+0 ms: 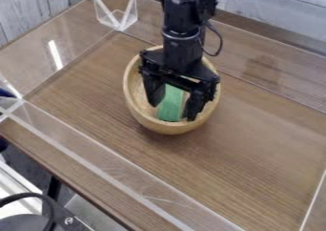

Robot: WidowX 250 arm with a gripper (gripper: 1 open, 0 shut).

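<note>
My black gripper [174,96] is lowered into a tan round bowl [170,124] in the middle of the view, its two fingers standing apart on either side of a green object [170,107] inside the bowl. The green object is partly hidden by the gripper; whether the fingers touch it is unclear.
The wooden table [242,168] is mostly clear around the bowl. A transparent corner piece [116,17] is at the back left. A white and black object [23,214] sits at the front left edge, with a cable.
</note>
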